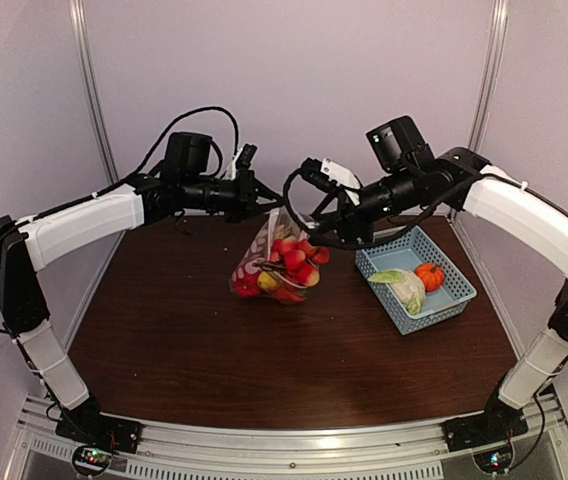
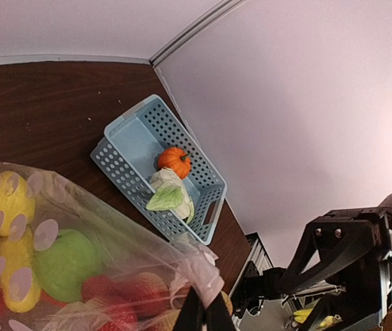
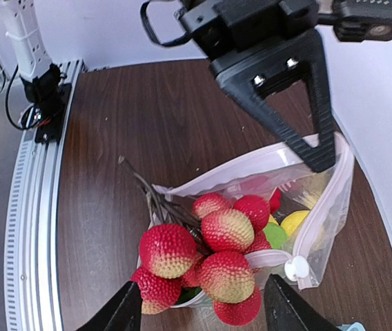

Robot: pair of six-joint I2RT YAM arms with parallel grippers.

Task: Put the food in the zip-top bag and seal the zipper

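Note:
A clear zip top bag (image 1: 274, 270) holds red lychee-like fruit, a green piece and yellow pieces; in the right wrist view its mouth gapes, with fruit and dark stems (image 3: 156, 200) at the opening and a white slider (image 3: 296, 267). My left gripper is shut on the bag's upper edge, lifting it. My right gripper is part open at the front of the bag's mouth, its fingertips either side of the fruit, apparently not closed on it.
A blue basket (image 1: 384, 300) at the right holds a cauliflower (image 1: 410, 292) and an orange pumpkin (image 1: 429, 276). The front and left of the wooden table (image 1: 164, 340) are clear.

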